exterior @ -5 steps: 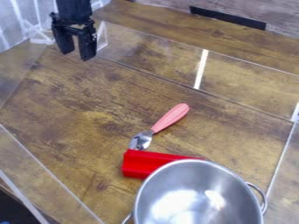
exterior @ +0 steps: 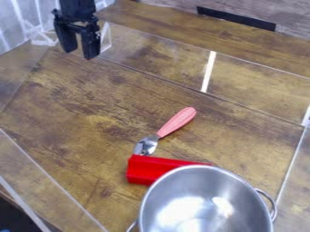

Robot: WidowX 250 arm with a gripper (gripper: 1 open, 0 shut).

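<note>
My black gripper (exterior: pixel 79 43) hangs at the top left, over the far left of the wooden table, well away from the objects. Its fingers are open. A pink-handled utensil with a metal head (exterior: pixel 177 120) lies diagonally near the middle right. Below it is a red block (exterior: pixel 149 169), partly hidden behind a large steel pot (exterior: pixel 204 208) with side handles at the bottom right, cut off by the frame edge.
The wooden table (exterior: pixel 85 118) is clear across its left and middle. Tape strips mark the surface. Clear plastic material stands behind the gripper, and a dark board runs along the back.
</note>
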